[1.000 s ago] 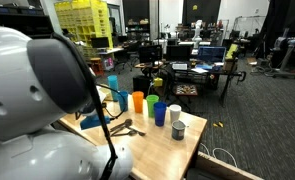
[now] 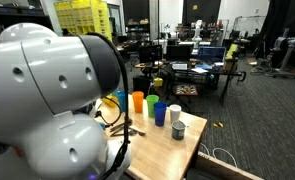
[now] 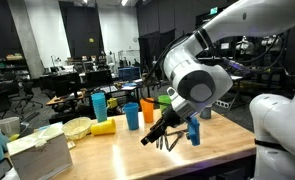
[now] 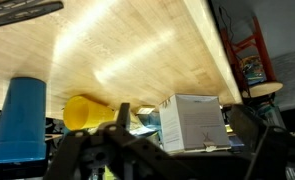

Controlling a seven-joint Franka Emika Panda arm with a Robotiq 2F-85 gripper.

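Observation:
My gripper stands open along the bottom of the wrist view, with nothing held between its fingers. Ahead of it in that view are a white box (image 4: 193,122), a yellow cup (image 4: 84,112) on its side and a blue cup (image 4: 23,112). Exterior view 2 has the gripper above the wooden table, to the right of the yellow cup (image 3: 104,126) and in front of the standing blue cup (image 3: 132,116) and orange cup (image 3: 147,108). The white box (image 3: 39,156) is at the left there. In exterior view 1 the arm hides the gripper.
A green cup (image 2: 152,104), a white cup (image 2: 175,114) and a grey mug (image 2: 178,130) also stand on the table. A pale bowl (image 3: 77,128) sits near the yellow cup. Dark tools (image 2: 126,129) lie on the tabletop. The near tabletop (image 3: 107,158) is mostly bare.
Over the last second the arm has risen and swung right in exterior view 1, now covering more of the table's left side. The visible cups have stayed put.

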